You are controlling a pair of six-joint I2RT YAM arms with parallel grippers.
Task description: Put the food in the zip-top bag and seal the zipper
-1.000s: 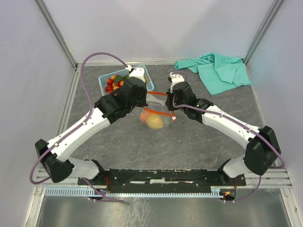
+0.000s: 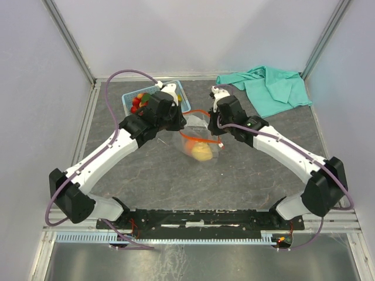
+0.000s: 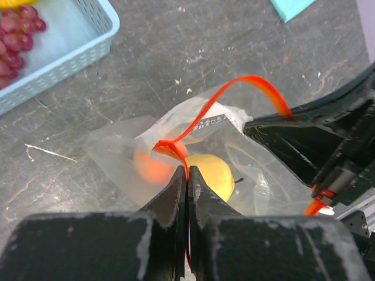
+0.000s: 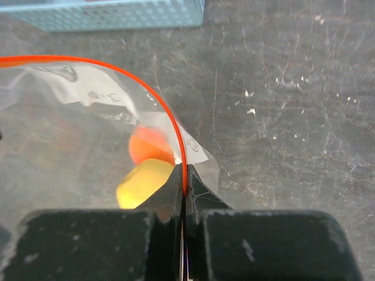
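A clear zip top bag [image 2: 193, 151] with an orange-red zipper strip [image 2: 200, 139] hangs between my two grippers in the top view, its mouth parted. Inside lie a yellow pear [image 3: 212, 177] and an orange fruit [image 3: 153, 166], both seen through the plastic. My left gripper is shut on one side of the bag's zipper rim. On the opposite side, the rim's orange strip [image 4: 179, 137] runs down into my right gripper, which is shut with that thin edge between its fingers. The bag's lower end is partly hidden in the wrist views.
Behind the left arm stands a light blue basket [image 3: 58, 69] holding grapes [image 3: 19, 36] and other produce. A teal cloth [image 2: 275, 91] lies at the back right. The grey tabletop [image 2: 170, 184] in front of the bag is clear.
Both grippers and the bag have shifted slightly to the right since about a second ago, and the pear now sits farther right.
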